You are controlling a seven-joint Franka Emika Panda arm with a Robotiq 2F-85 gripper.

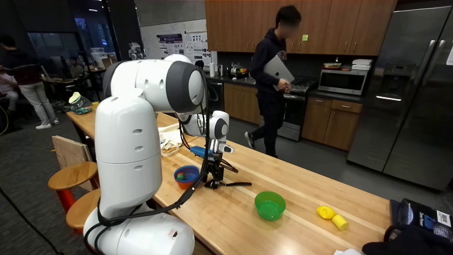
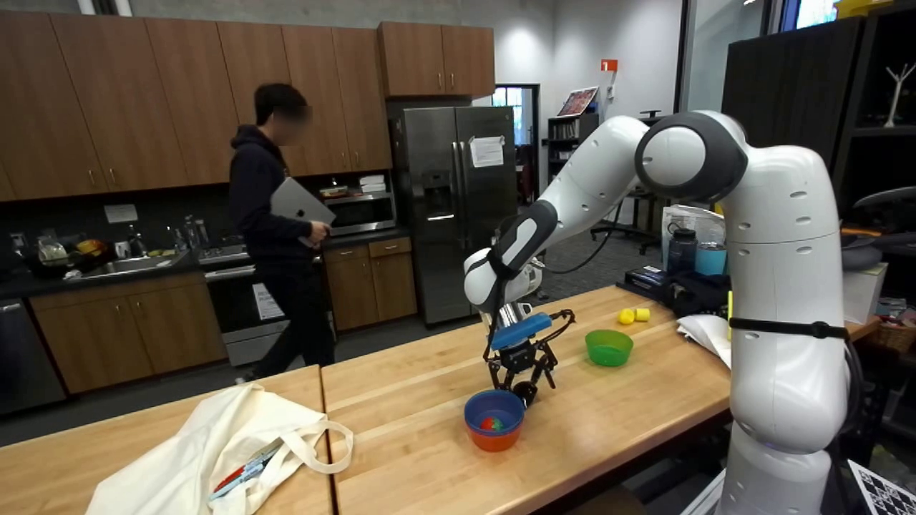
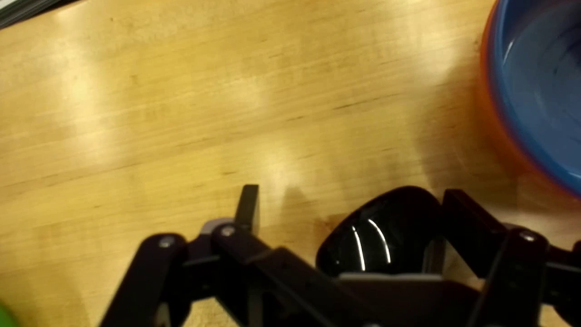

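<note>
A glossy black spoon-like utensil rests on the table, its handle stretching away from my gripper in exterior view 1. My gripper is open and low over the rounded head, which lies between the fingers. In the wrist view the head sits close to the right finger; whether they touch I cannot tell. A wide gap shows on the left finger's side. Beside the gripper stands a blue bowl nested in an orange bowl, with a small red and green item inside.
A green bowl stands farther along the table, with a yellow lemon-shaped object and a yellow cylinder beyond it. A cream tote bag lies at the other end. Between them the wood is mostly bare.
</note>
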